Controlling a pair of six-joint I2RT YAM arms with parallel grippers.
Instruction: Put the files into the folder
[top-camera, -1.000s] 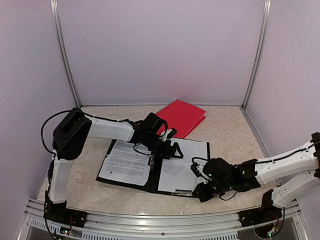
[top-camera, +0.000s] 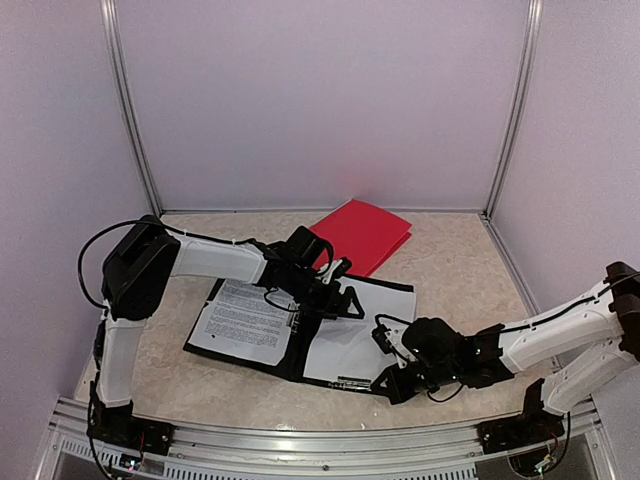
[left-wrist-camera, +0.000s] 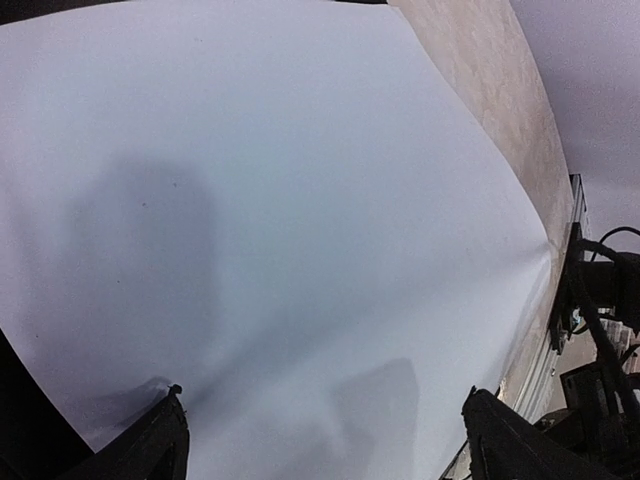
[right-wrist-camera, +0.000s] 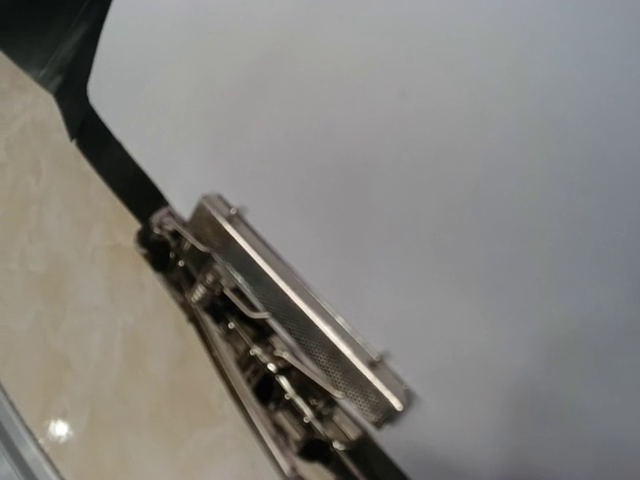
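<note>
A black folder (top-camera: 295, 362) lies open on the table, with printed sheets (top-camera: 240, 325) on its left half and a white sheet (top-camera: 355, 335) on its right. My left gripper (top-camera: 345, 290) is open over the top of the right half; in the left wrist view its fingers (left-wrist-camera: 140, 450) are apart above white paper (left-wrist-camera: 280, 200). My right gripper (top-camera: 385, 365) is shut at the lower right of the folder, near a metal clip (right-wrist-camera: 280, 320) on the folder's edge; its fingertips are out of sight in the right wrist view.
A red folder (top-camera: 360, 230) lies behind the black one. The tabletop (top-camera: 470, 260) is bare at the back right and along the front strip. Walls stand at the back and both sides.
The black folder has shifted slightly to the left. My right gripper has moved a little leftward with it, while my left arm looks almost still.
</note>
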